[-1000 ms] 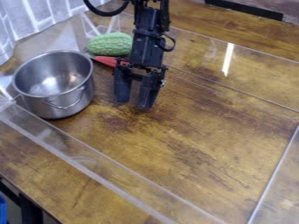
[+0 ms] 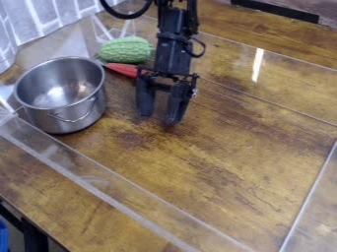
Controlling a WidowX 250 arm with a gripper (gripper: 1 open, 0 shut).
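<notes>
My black gripper (image 2: pixel 166 106) hangs low over the wooden table, just right of a steel pot (image 2: pixel 61 94), its fingers apart and nothing visible held between them. Behind it a green bumpy vegetable toy (image 2: pixel 124 51) lies at the back left, with a red elongated item (image 2: pixel 122 70) in front of it, partly hidden by the arm.
The wooden table (image 2: pixel 231 167) is clear to the right and in front. A white cloth or curtain stands at the far left back, and clear panel edges run along the left and right foreground.
The gripper is now a little further to the right than about a second ago. The other objects look unmoved.
</notes>
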